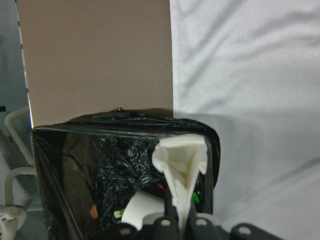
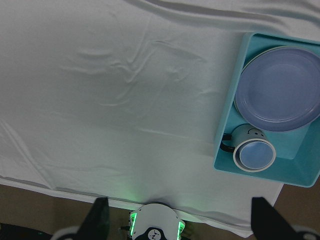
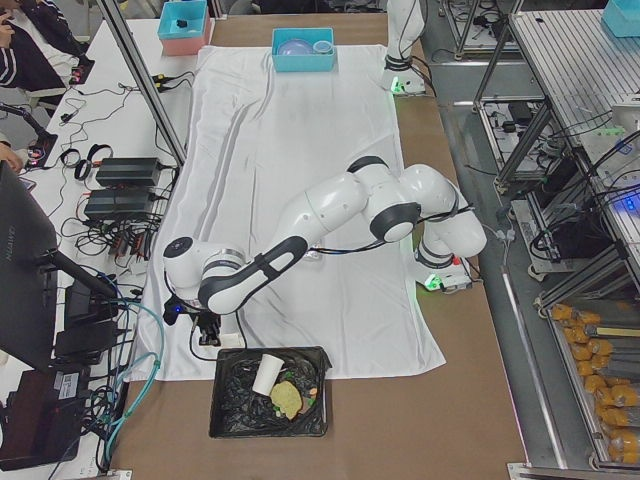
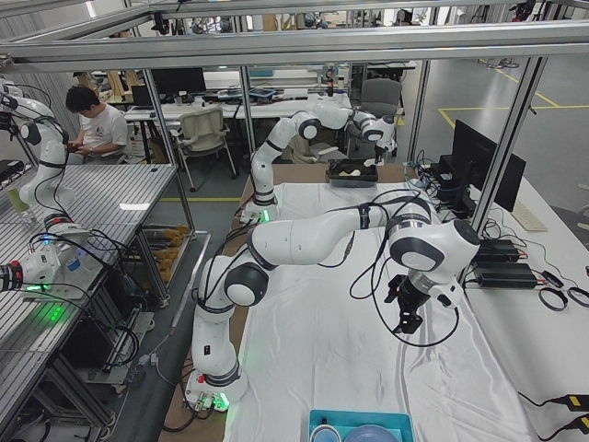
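Observation:
My left gripper (image 3: 208, 330) hangs over the near edge of a black-lined bin (image 3: 268, 430); in the left wrist view it is shut on a white crumpled piece (image 1: 179, 160), possibly paper or a container. Inside the bin lie a white cup (image 3: 268, 373), a yellow item (image 3: 286, 399) and small coloured bits. My right gripper (image 4: 406, 318) stands open above the white cloth, nothing between its fingers in the right wrist view.
A teal tray (image 2: 227, 125) holds a blue plate (image 2: 277, 87) and a mug (image 2: 252, 152) at the other end of the table. The cloth (image 3: 300, 120) between is mostly clear.

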